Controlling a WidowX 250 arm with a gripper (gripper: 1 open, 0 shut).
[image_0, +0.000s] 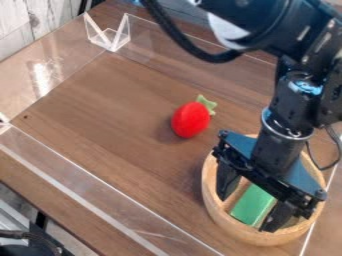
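Observation:
My black and blue gripper (263, 184) hangs open, low over a round wooden bowl (211, 195) at the lower right, its fingers reaching down into it. A green block (254, 206) lies in the bowl between or just beneath the fingers; whether they touch it I cannot tell. A red tomato-like object (190, 120) with a green leafy top lies on the table to the upper left of the bowl.
The wooden table (94, 130) is clear on the left. A clear plastic holder (107, 35) stands at its far left corner. Clear strips run along the near edge.

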